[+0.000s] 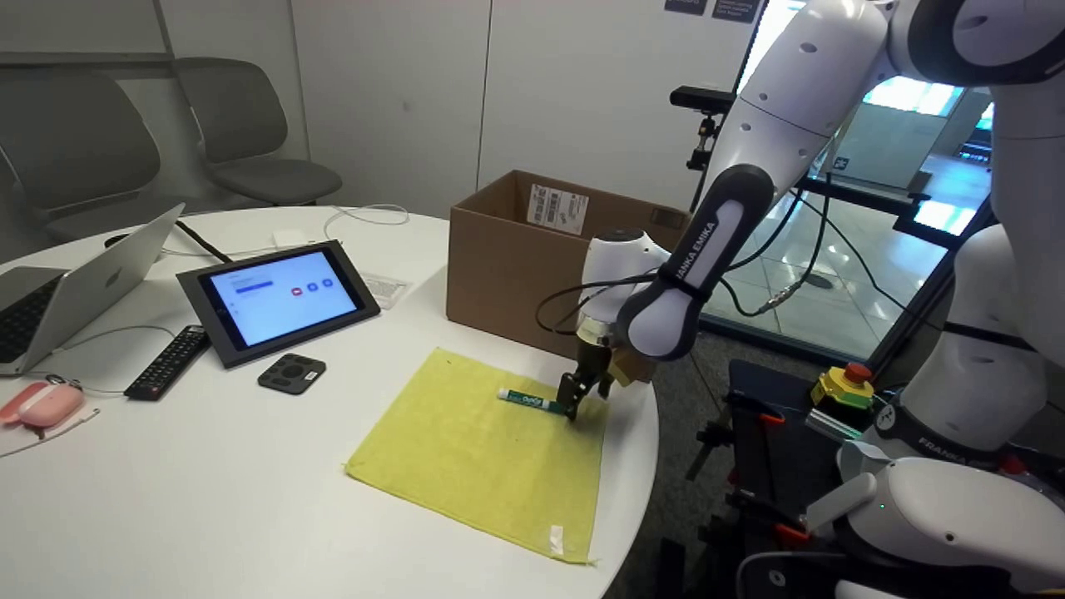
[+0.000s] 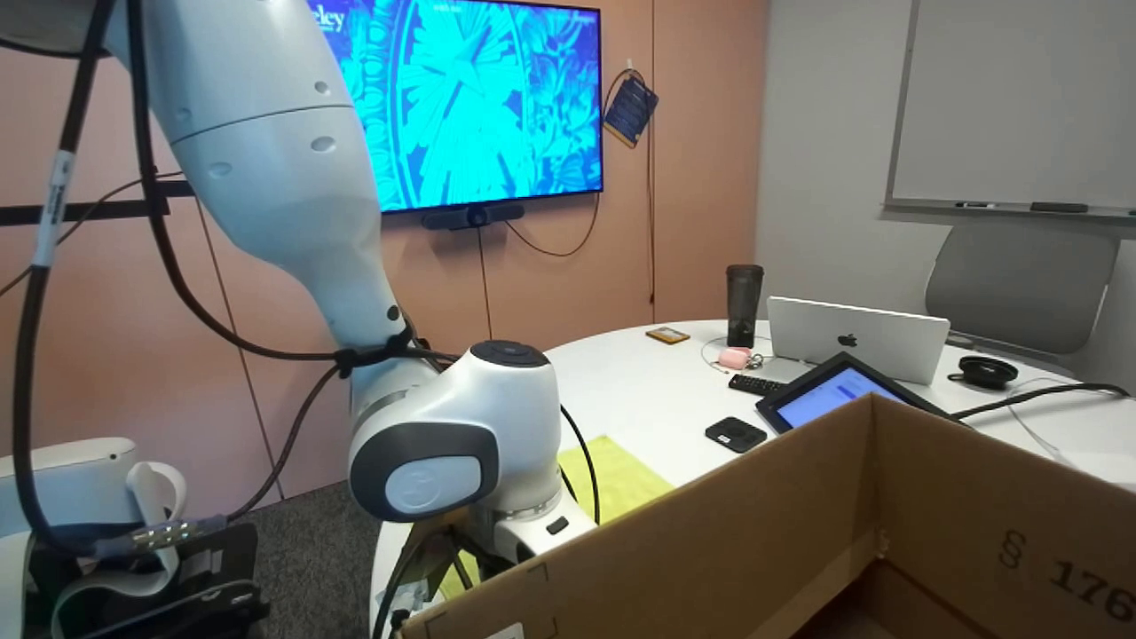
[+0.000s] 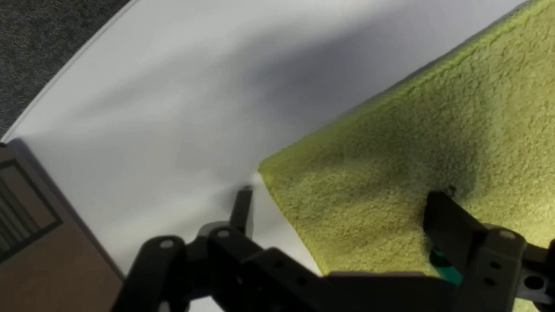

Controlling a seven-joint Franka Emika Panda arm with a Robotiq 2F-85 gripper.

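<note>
A green and white marker [image 1: 533,401] lies on the yellow cloth [image 1: 449,464], close to the cloth's back right corner. My gripper [image 1: 586,394] is low over that corner, one finger touching or nearly touching the marker's right end. In the wrist view my gripper stands open with its fingers wide apart. One finger is above bare table, the other over the cloth [image 3: 374,192]. A bit of the green marker [image 3: 446,268] peeks out by the right finger, outside the gap; the rest of it is hidden there.
An open cardboard box [image 1: 519,269] stands close behind the gripper. The round table's edge [image 1: 654,449] is near on the right. Further left are a tablet [image 1: 284,294], a black puck-like device [image 1: 291,373], a remote [image 1: 168,361] and a laptop [image 1: 90,279]. The table's front left is clear.
</note>
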